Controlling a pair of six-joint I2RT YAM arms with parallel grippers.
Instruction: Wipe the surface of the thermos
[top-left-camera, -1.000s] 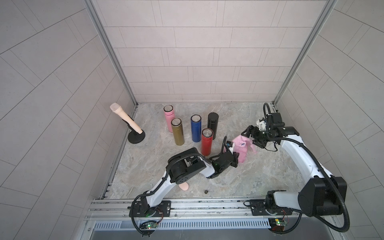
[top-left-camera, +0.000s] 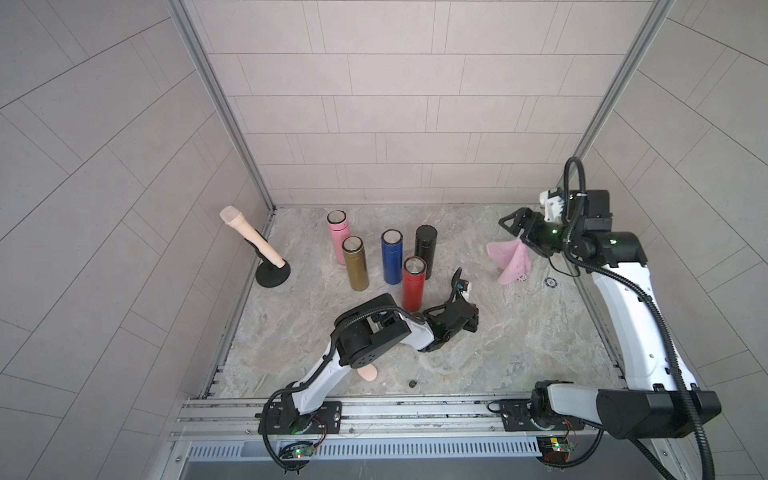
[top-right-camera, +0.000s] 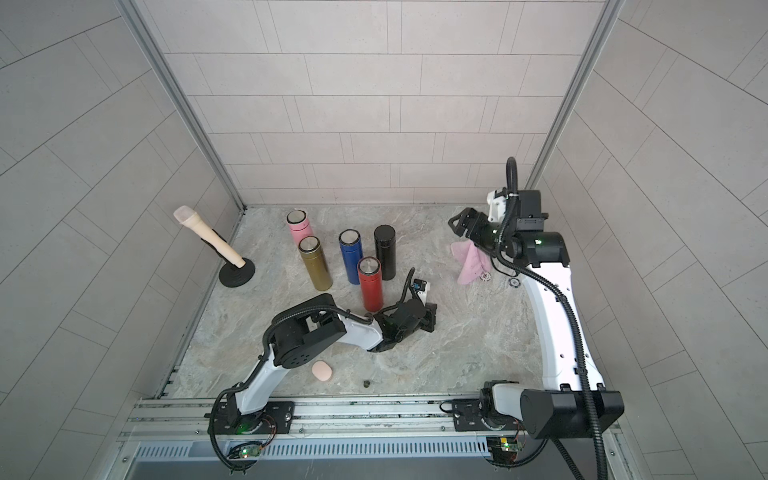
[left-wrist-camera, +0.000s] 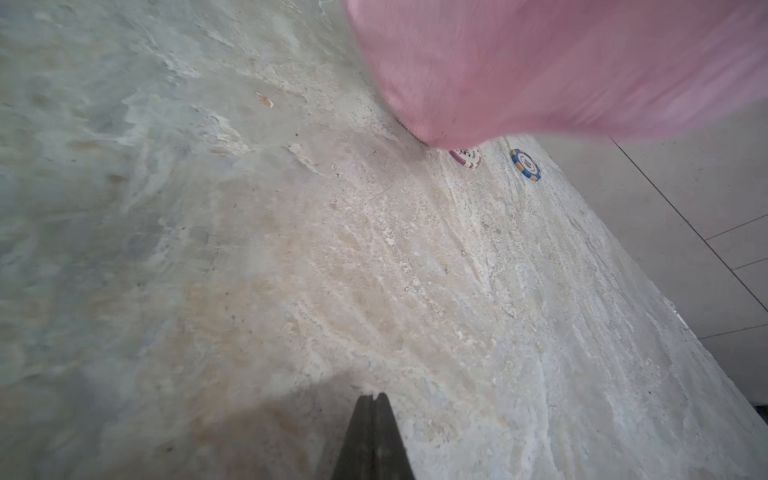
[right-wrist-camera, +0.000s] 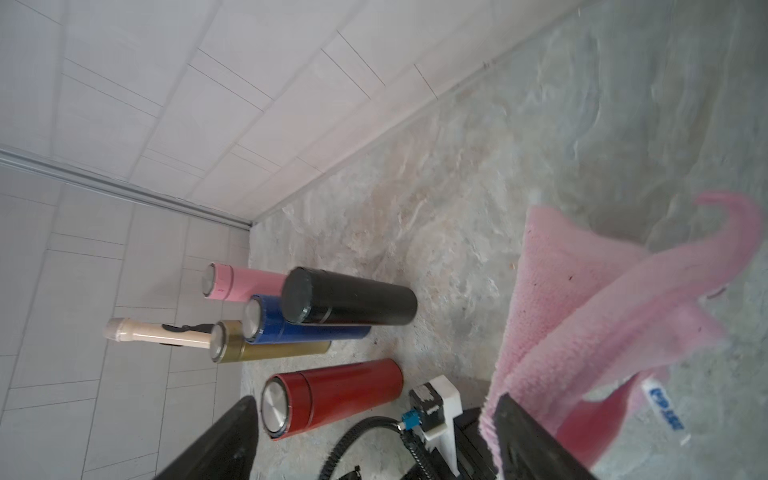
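Observation:
The pink cloth (top-left-camera: 509, 260) hangs below my right gripper (top-left-camera: 520, 224) on the right of the table, its lower end blurred in the left wrist view. In the right wrist view, the right gripper's fingers (right-wrist-camera: 220, 448) stand wide apart, and the cloth (right-wrist-camera: 552, 352) lies against one finger, not between both. My left gripper is shut with nothing between its tips, low over the table beside the red thermos (top-left-camera: 413, 284). Blue (top-left-camera: 392, 256), black (top-left-camera: 425, 252), gold (top-left-camera: 355, 264) and pink (top-left-camera: 338, 236) thermoses stand upright behind it.
A flashlight-like item on a black base (top-left-camera: 273, 273) stands far left. A blue chip (left-wrist-camera: 525, 165) and a white-purple chip (left-wrist-camera: 465, 157) lie near the right edge. A flat peach disc (top-right-camera: 321, 370) lies at the front. The table's front right is clear.
My left gripper closed at the pink cloth beside the red thermos but caught none of it. The cloth has left the left gripper's tips and swung right and up with the right arm, which moved back and right. The left arm has barely moved.

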